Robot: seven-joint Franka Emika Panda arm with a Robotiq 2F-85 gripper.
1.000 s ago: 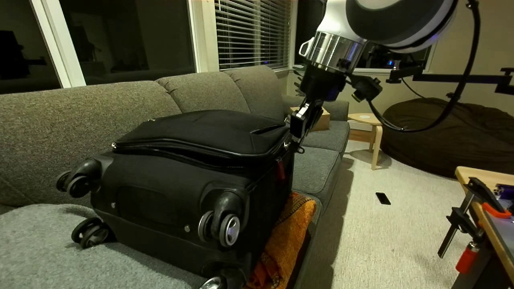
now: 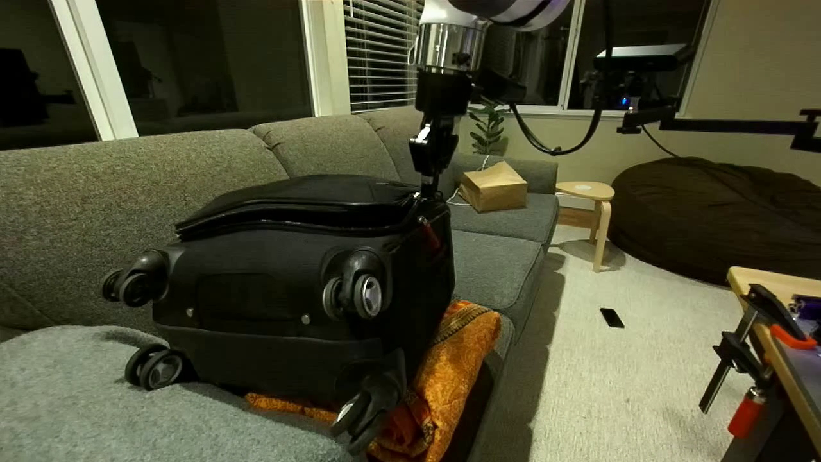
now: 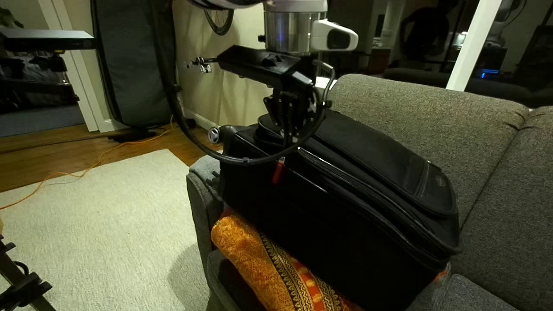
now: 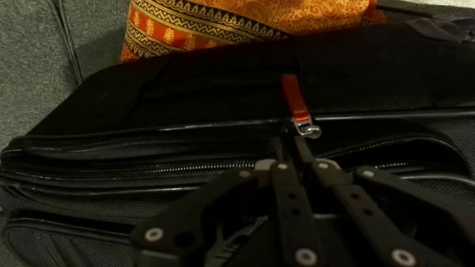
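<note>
A black wheeled suitcase (image 2: 285, 269) lies on the grey couch, its top flap parted from the body along the zipper (image 4: 209, 167). Pointing down at the seam, my gripper has its narrow fingers (image 4: 304, 151) close together at the zipper opening. It is shut on some part of the suitcase; which part is too dark to tell. Just beyond the fingertips, a red zipper pull (image 4: 292, 98) with a metal slider lies against the suitcase side. In exterior view 2 the gripper (image 3: 290, 140) stands near the suitcase corner, partly behind a looping cable.
Beneath the suitcase is an orange patterned cloth (image 2: 462, 350) at the couch's front edge. A brown paper bag (image 2: 494, 187) sits farther along the couch. The couch back (image 2: 154, 188) rises behind, and open carpet (image 2: 600, 385) lies in front.
My arm has swung left in exterior view 1, from tilted to nearly upright. The suitcase has shifted and turned slightly; the gap under its flap at the wheeled end looks wider.
</note>
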